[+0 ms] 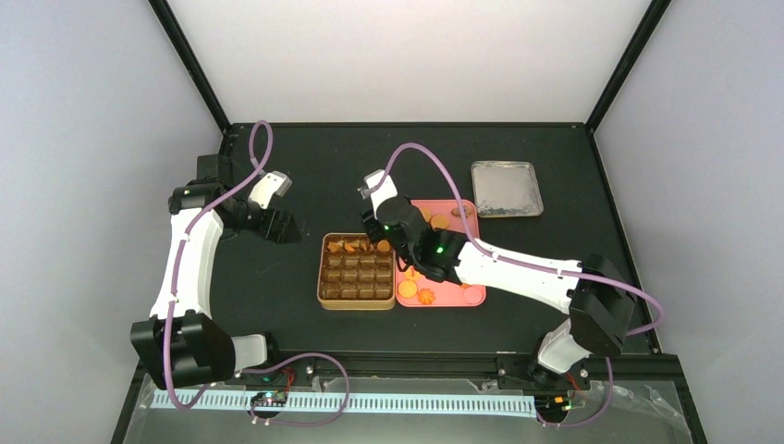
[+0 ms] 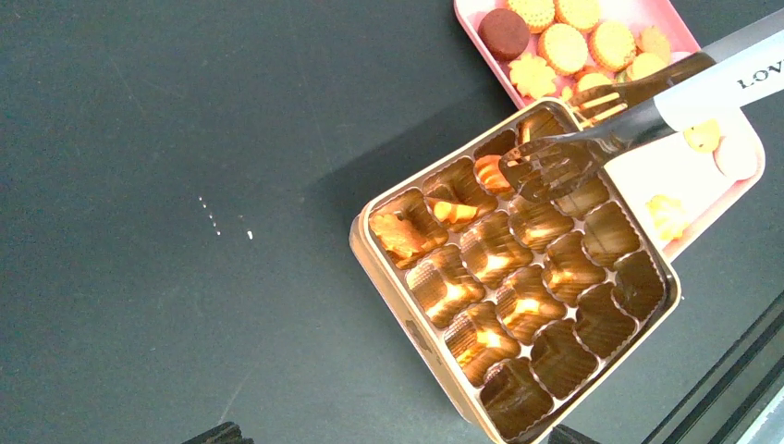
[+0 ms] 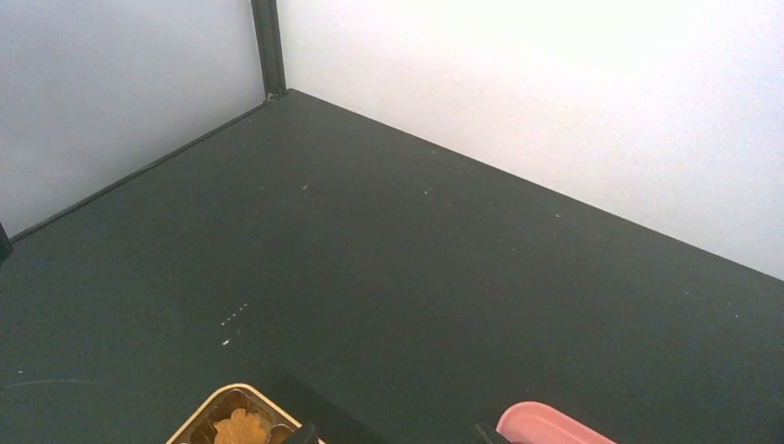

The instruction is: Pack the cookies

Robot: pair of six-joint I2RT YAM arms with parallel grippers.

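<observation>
The gold box [image 1: 356, 304] with a grid of compartments stands mid-table. In the left wrist view, orange cookies [image 2: 398, 237] occupy compartments along its far row. An orange sliver [image 2: 526, 130] shows in that row's corner compartment, partly hidden by my right gripper, whose dark slotted fingers [image 2: 555, 168] stand apart over it. Touching the box's right side, the pink tray [image 1: 476, 222] holds the loose cookies [image 1: 408, 289]. My left gripper [image 1: 288, 228] is away to the box's left; its fingertips [image 2: 220, 433] show widely apart with nothing between them.
A metal tray [image 1: 507, 190], empty of cookies, lies at the back right. A dark cookie [image 2: 504, 34] is among the pale ones in the pink tray. Bare black table [image 1: 305, 176] lies between the left arm and the box, and behind it.
</observation>
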